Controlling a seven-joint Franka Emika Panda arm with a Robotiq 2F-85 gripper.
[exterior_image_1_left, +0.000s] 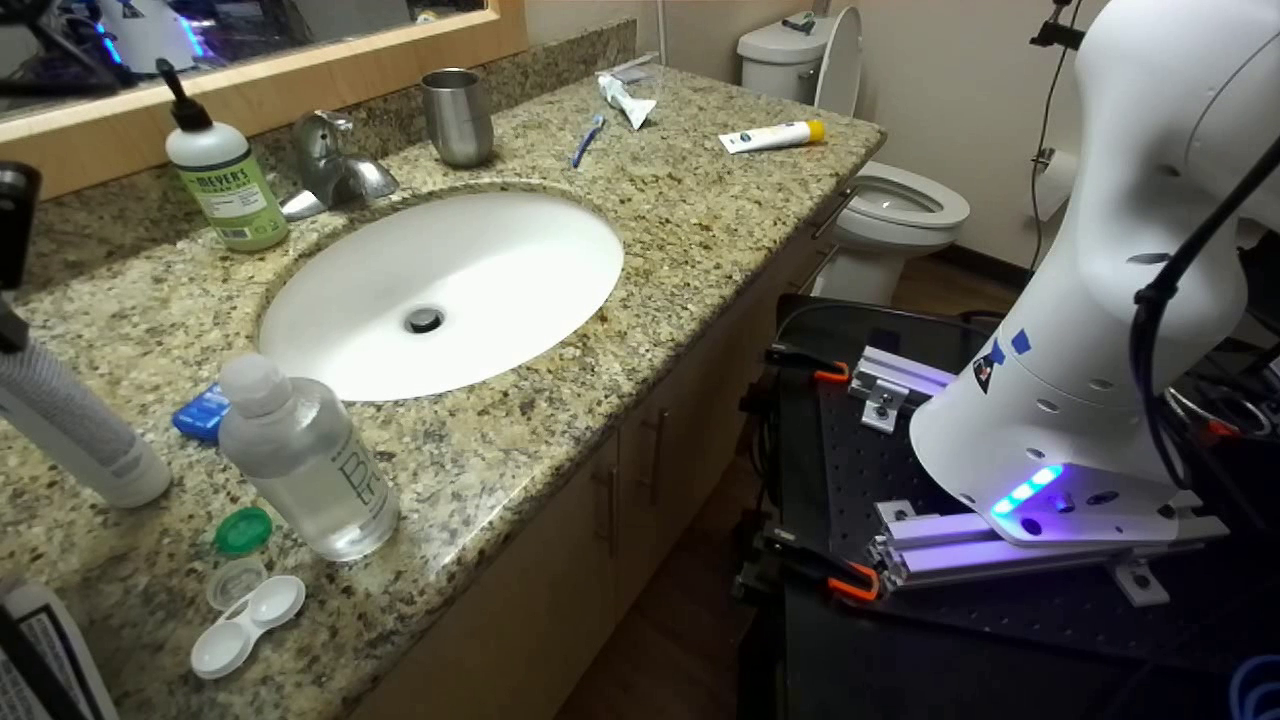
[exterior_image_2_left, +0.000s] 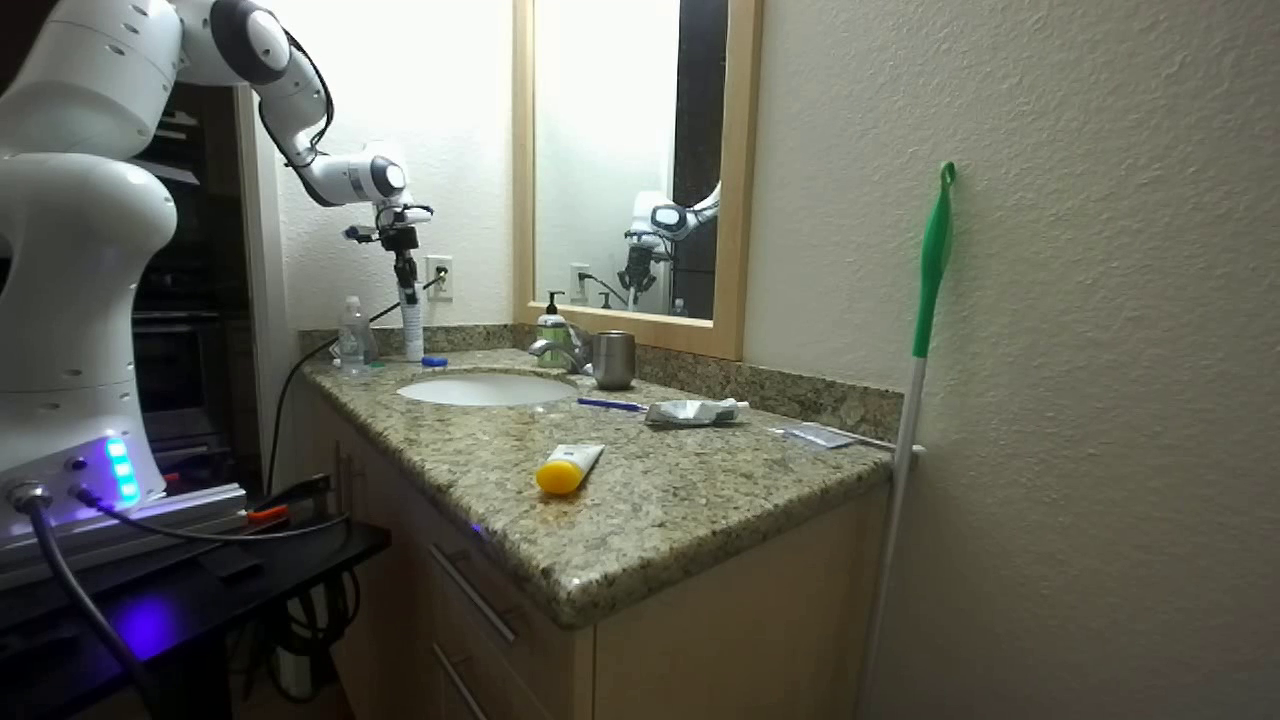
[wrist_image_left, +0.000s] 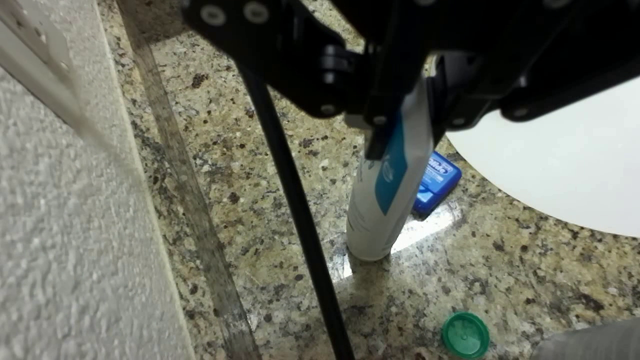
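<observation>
A white tube with a blue patch (wrist_image_left: 375, 210) stands nearly upright, cap end down, at the counter's far-left end in exterior view 1. My gripper points down and is shut on the tube's upper part, one finger on either side. The tube's base is at or very close to the granite; whether it touches is hard to tell. In exterior view 2 the gripper (exterior_image_2_left: 408, 282) and the tube (exterior_image_2_left: 411, 334) appear small beside the back wall. Only a dark piece of the gripper shows at the left edge of exterior view 1, above the tube (exterior_image_1_left: 90, 438).
Close to the tube lie a blue floss box (wrist_image_left: 436, 180) and a green lid (wrist_image_left: 466, 335). A clear bottle (exterior_image_1_left: 314, 462) and a white lens case (exterior_image_1_left: 248, 624) stand nearby. A black cable (wrist_image_left: 294, 186) runs past the tube. The sink (exterior_image_1_left: 528, 300) is empty.
</observation>
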